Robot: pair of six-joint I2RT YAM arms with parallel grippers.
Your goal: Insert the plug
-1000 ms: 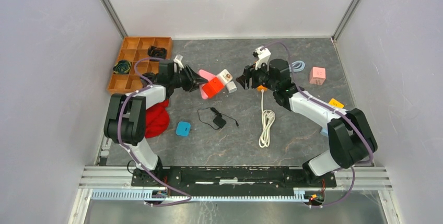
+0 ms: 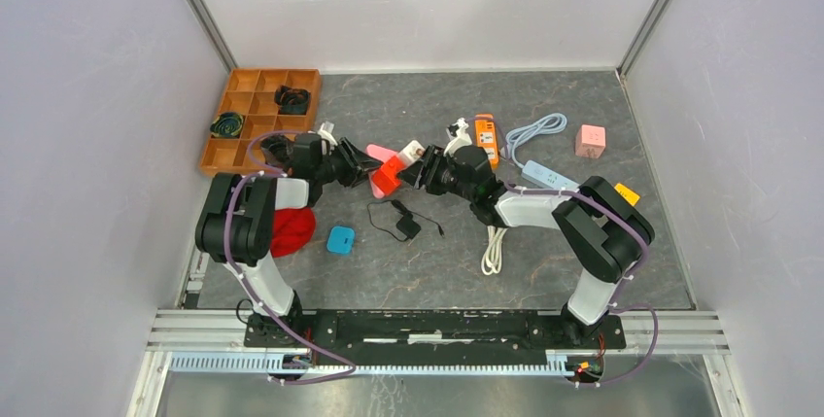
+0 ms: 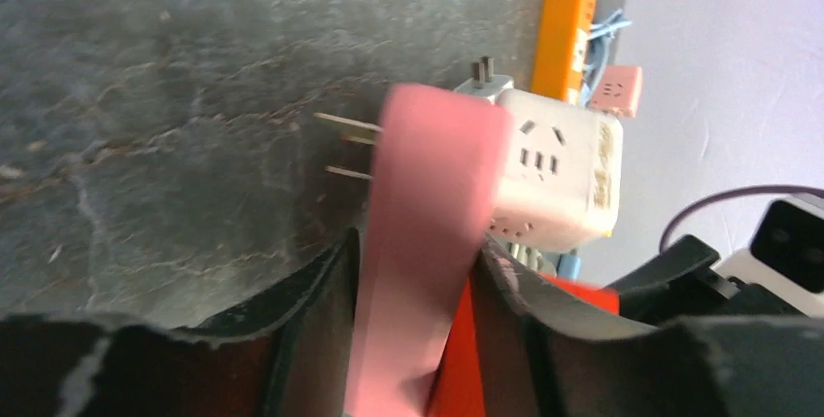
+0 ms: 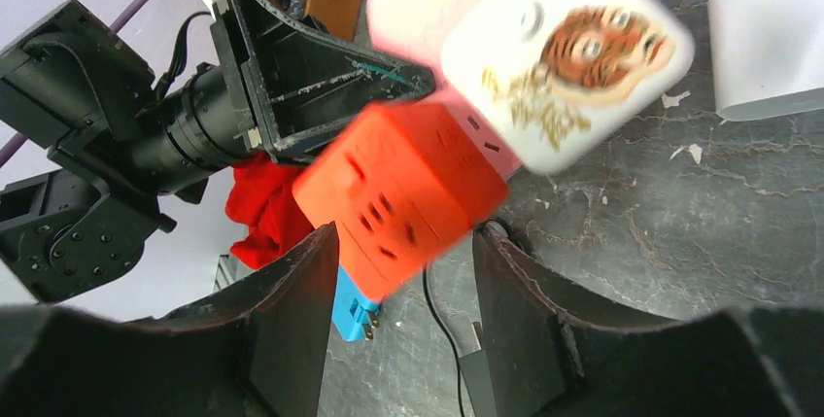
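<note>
In the middle of the top view, my left gripper (image 2: 365,166) is at a cluster of plug pieces: a pink strip (image 3: 428,232), a red socket cube (image 4: 379,208) and a white socket cube (image 3: 554,169). In the left wrist view its fingers are either side of the pink piece; their contact is unclear. Metal prongs stick out behind the pink piece. My right gripper (image 2: 413,176) is close on the right of the red cube, its fingers apart in the right wrist view, with the red cube just beyond them.
A wooden compartment tray (image 2: 231,152) and red cloth (image 4: 260,213) lie left. A blue adapter (image 2: 340,239), black charger (image 2: 408,226) and coiled cream cable (image 2: 493,254) lie nearer the front. An orange power strip (image 2: 487,140), pink cube (image 2: 590,142) and pale blue strip (image 2: 546,176) are right.
My right gripper has moved left and toward the front, closing in on the red and white cubes. The left gripper and its cluster have shifted slightly toward the front.
</note>
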